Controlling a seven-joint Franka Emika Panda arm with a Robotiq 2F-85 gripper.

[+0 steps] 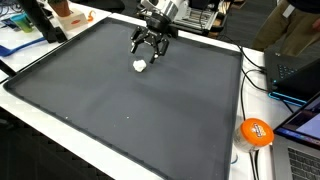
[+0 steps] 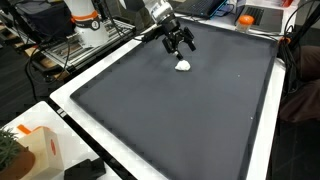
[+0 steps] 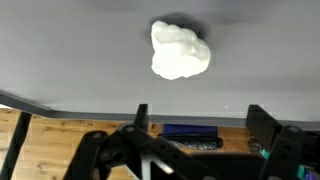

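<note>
A small white, lumpy object [image 3: 180, 50] lies on the grey tabletop in the wrist view, off the far side of the fingers. The same white object [image 1: 139, 66] shows near the board's back edge in exterior view 1, and the white object [image 2: 182, 66] is just in front of the arm in exterior view 2. My gripper is wide open, its dark fingers apart at left and right with nothing between them. In exterior view 1 the gripper [image 1: 149, 47] hangs low, slightly behind the white object.
The grey board [image 1: 110, 110] is otherwise bare, with a raised dark rim. An orange-topped container [image 1: 254, 134] stands beyond its right edge. A keyboard [image 1: 292, 77] and cables lie on the right, and assorted items [image 1: 30, 24] sit at the far left.
</note>
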